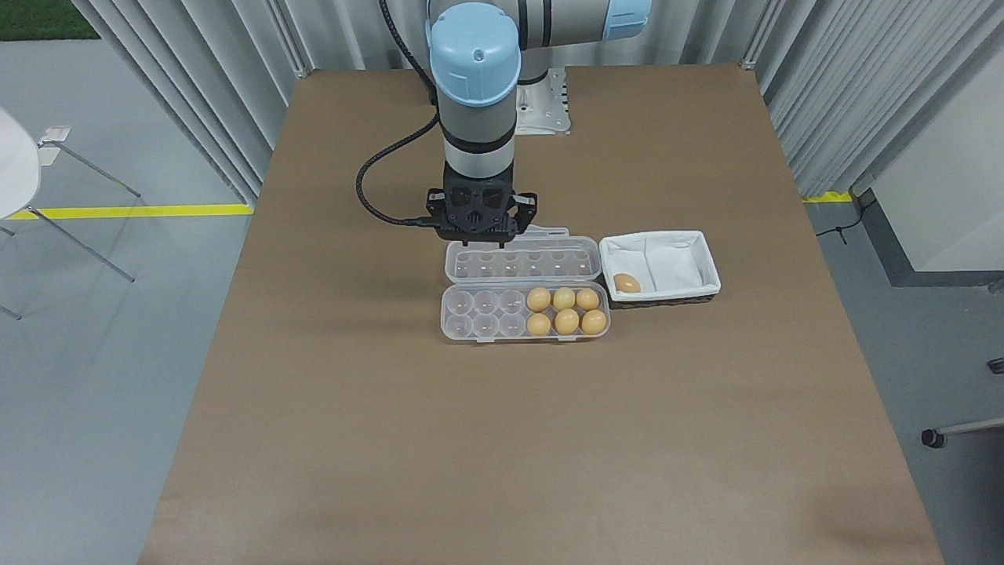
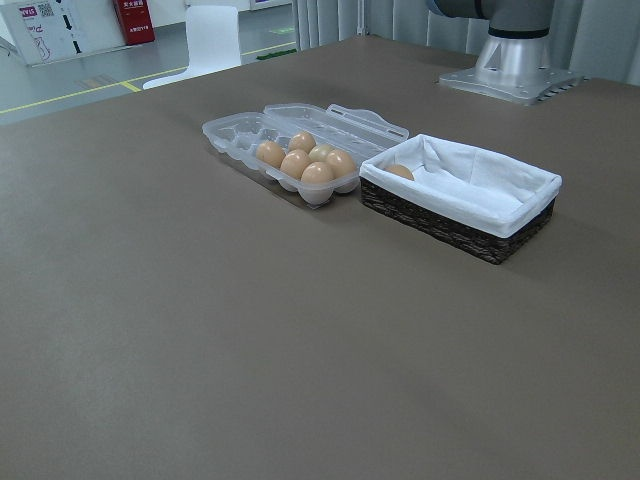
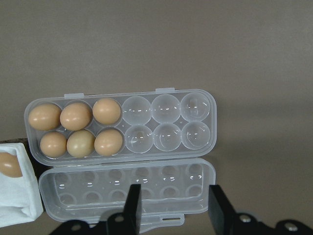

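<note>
My gripper (image 1: 482, 243) hangs over the open lid of the clear egg carton, its two black fingers wide apart with nothing between them. The carton (image 1: 485, 325) (image 2: 240, 130) holds several brown eggs (image 3: 76, 116) at one end; the other end's cups are empty. Beside it, the basket (image 1: 663, 264) (image 2: 460, 190) with a white cloth lining holds a brown egg (image 1: 627, 283) (image 3: 11, 164). The gripper is out of the left camera view.
The brown table (image 1: 527, 442) is bare in front of the carton and basket. The arm's base plate (image 2: 505, 85) stands at the back.
</note>
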